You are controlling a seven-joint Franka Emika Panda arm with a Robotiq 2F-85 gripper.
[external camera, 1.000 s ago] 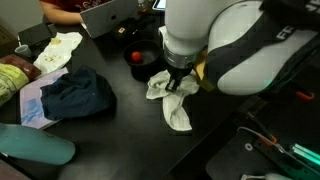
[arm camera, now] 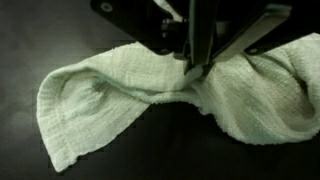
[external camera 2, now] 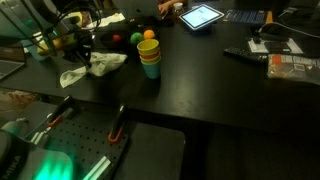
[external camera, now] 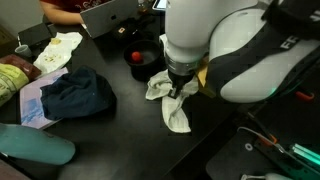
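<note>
A pale, whitish cloth (arm camera: 95, 100) lies crumpled on the dark table, spreading to both sides below my gripper. My gripper points down at the middle of it and is shut on a fold of the cloth. The same cloth (external camera: 176, 116) shows under the arm in exterior view 1, one end trailing toward the front. From the other side, the cloth (external camera 2: 92, 68) rests near the table's left part. Most of it touches the table, and the pinched fold is partly hidden by the fingers.
A black pot (external camera: 147, 58) with a red item stands behind the cloth. Dark fabric (external camera: 78, 93) lies to the left, near a teal cylinder (external camera: 36, 145). Stacked cups (external camera 2: 150, 55) stand beside the cloth, with an orange (external camera 2: 149, 35) behind. Open tabletop (external camera 2: 215, 90) extends beyond the cups.
The arm has shifted only slightly in exterior view 1. The cloth's upper part is drawn a little closer under the gripper. The surrounding objects look unmoved.
</note>
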